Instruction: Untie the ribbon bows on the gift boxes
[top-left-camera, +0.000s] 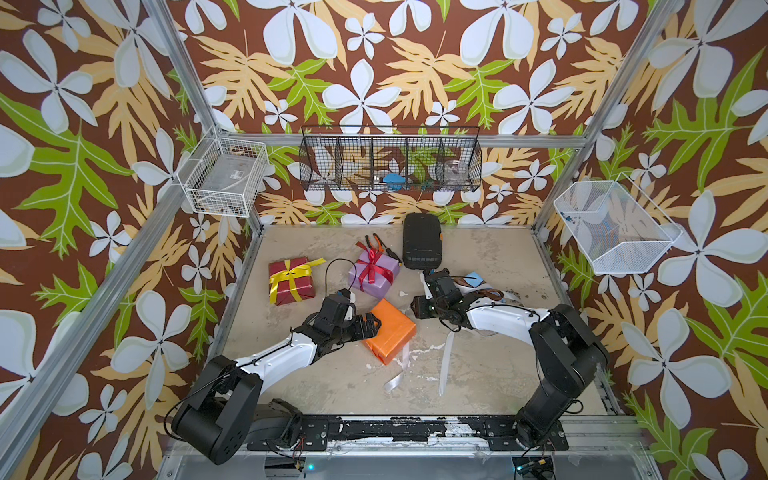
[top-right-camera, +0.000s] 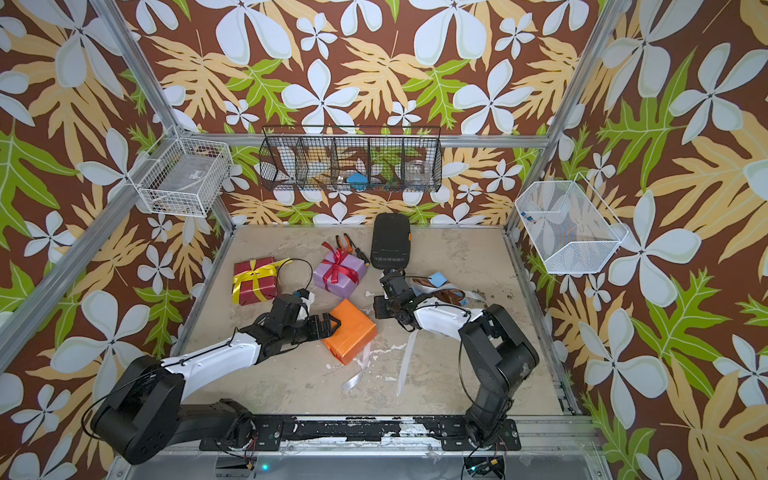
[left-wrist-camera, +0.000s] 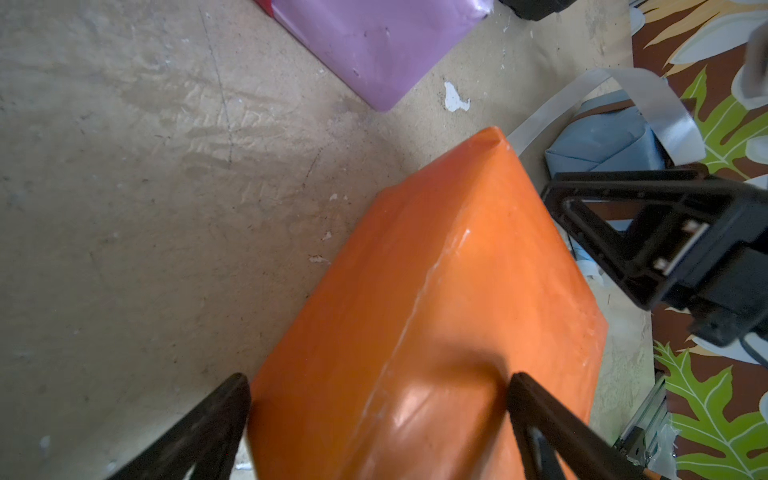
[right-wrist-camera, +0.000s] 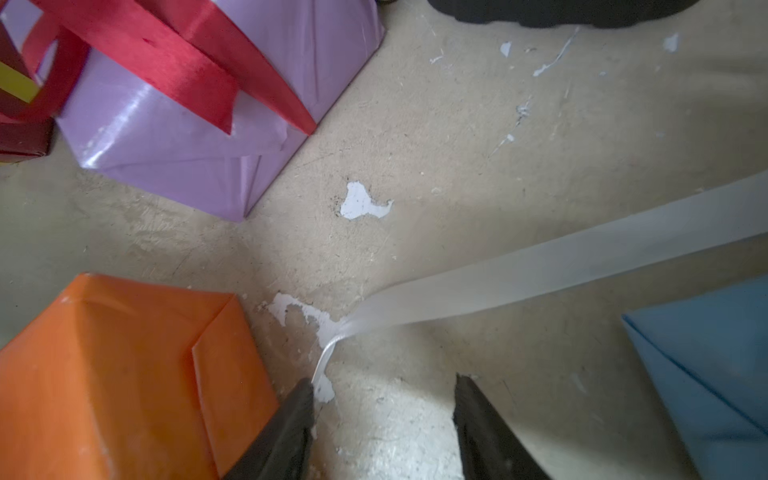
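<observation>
An orange gift box (top-left-camera: 389, 330) lies mid-table with no bow showing on its top. My left gripper stands open over that box, its fingers (left-wrist-camera: 534, 416) spread to either side of the near part. Right of the box, my right gripper is partly open above bare tabletop with nothing between its fingers. A pale ribbon (right-wrist-camera: 512, 280) stretches across the table in front of those fingers. The purple box (top-left-camera: 374, 276) bears a red bow (top-left-camera: 372, 268), and the dark red box (top-left-camera: 292, 284) a yellow one (top-left-camera: 289, 277), both tied.
A blue box (right-wrist-camera: 720, 360) with brown ribbon sits by the right arm, mostly hidden from above. Behind stand a black case (top-left-camera: 422, 240) and orange-handled pliers (top-left-camera: 373, 241). Loose pale ribbon (top-left-camera: 445, 364) trails toward the front edge, where the table is otherwise clear.
</observation>
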